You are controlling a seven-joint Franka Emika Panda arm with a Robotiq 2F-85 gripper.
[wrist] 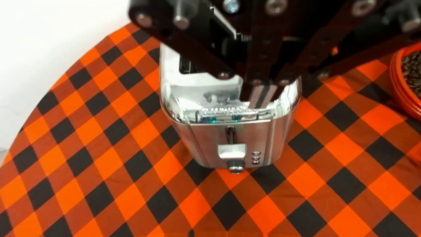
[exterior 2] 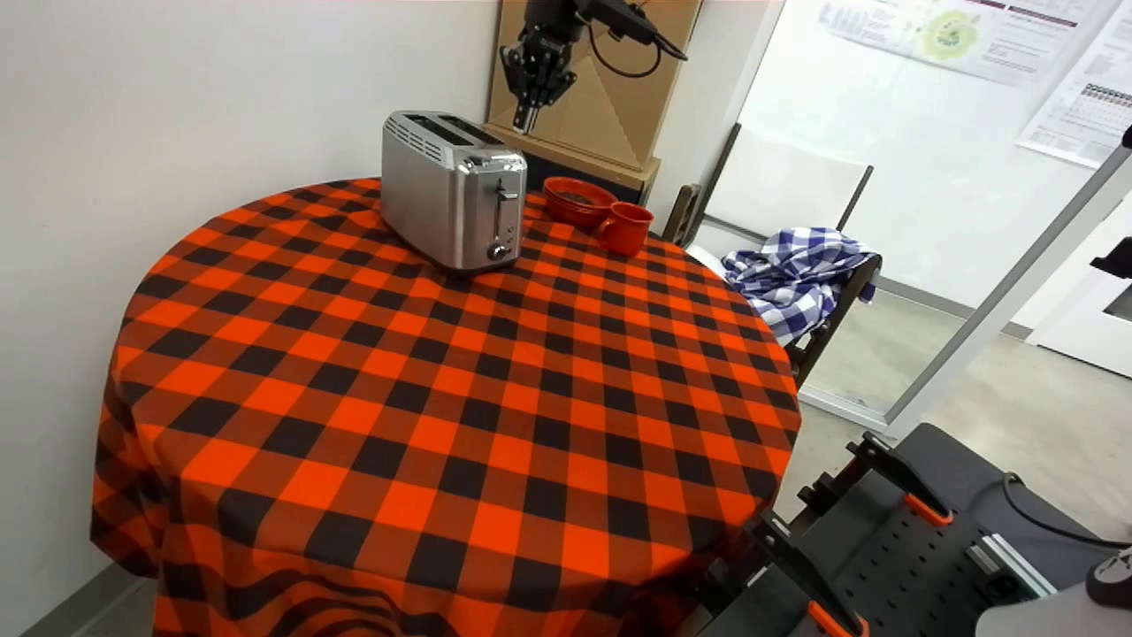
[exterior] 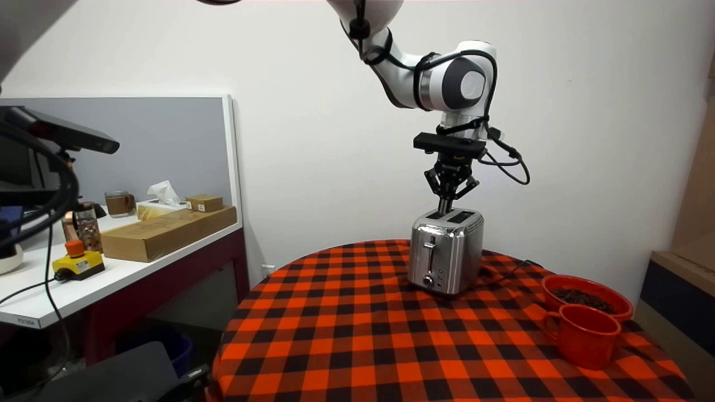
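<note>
A shiny silver two-slot toaster (exterior: 446,258) stands upright on the round table, its lever (wrist: 232,151) and knob on the front end. My gripper (exterior: 445,207) points down over the toaster, fingers together and nothing visible between them. From the other side, in exterior view 2, the gripper (exterior 2: 525,120) appears above the level of the toaster's top (exterior 2: 488,155), off towards the red dishes. In the wrist view the gripper overlaps the right part of the toaster's top and hides much of the slots. No contact with the toaster can be made out.
Right of the toaster are a red bowl (exterior: 553,285) of dark bits and a red mug (exterior: 584,343). A black cord (exterior: 513,269) trails behind the toaster. The checkered tablecloth (exterior: 322,328) is bare at left and in front. A wall rises behind.
</note>
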